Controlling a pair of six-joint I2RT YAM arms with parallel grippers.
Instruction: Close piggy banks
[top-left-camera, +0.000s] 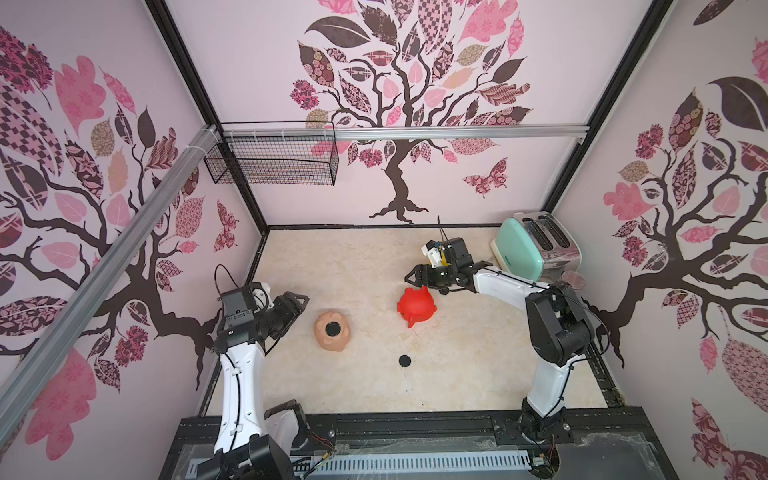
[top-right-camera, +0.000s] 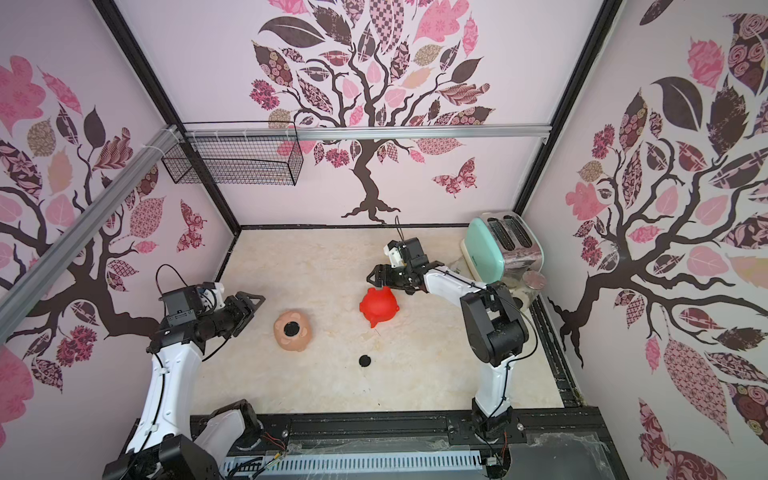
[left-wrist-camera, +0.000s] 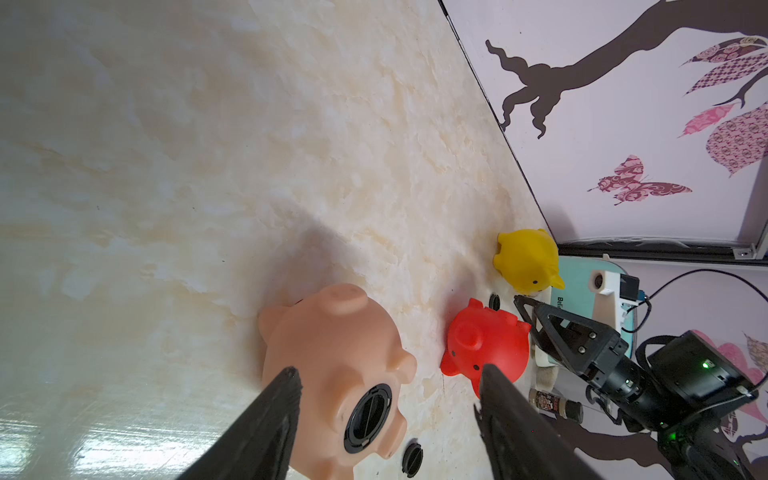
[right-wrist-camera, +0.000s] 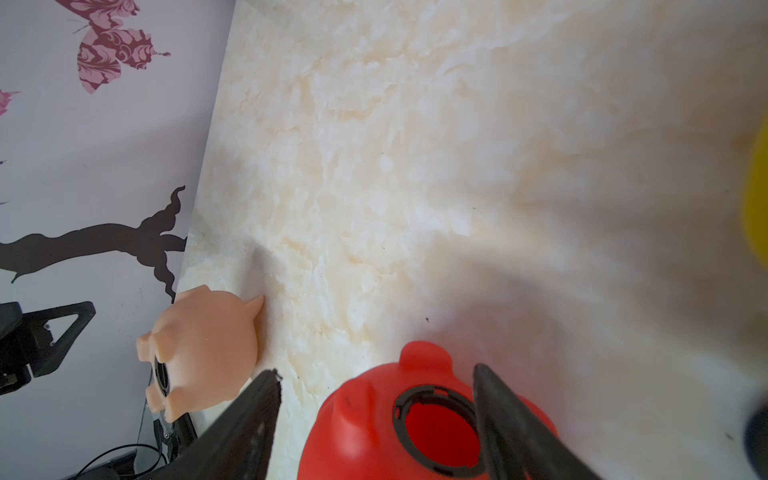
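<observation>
A peach piggy bank (top-left-camera: 332, 330) lies on its back at the table's left, a dark round plug (left-wrist-camera: 368, 417) seated in its belly opening. To its right is a red piggy bank (top-left-camera: 417, 305); its black-rimmed opening (right-wrist-camera: 441, 432) is uncovered and the inside shows. A yellow piggy bank (left-wrist-camera: 529, 260) sits farther back, mostly hidden by the right arm in both top views. My left gripper is open, raised to the left of the peach bank, holding nothing. Just behind and above the red bank, my right gripper stands open and empty.
One loose black plug (top-left-camera: 405, 361) rests on the table in front of the red bank. Another plug (left-wrist-camera: 494, 302) lies near the yellow bank. A mint toaster (top-left-camera: 536, 244) fills the back right corner. The table's back left is bare.
</observation>
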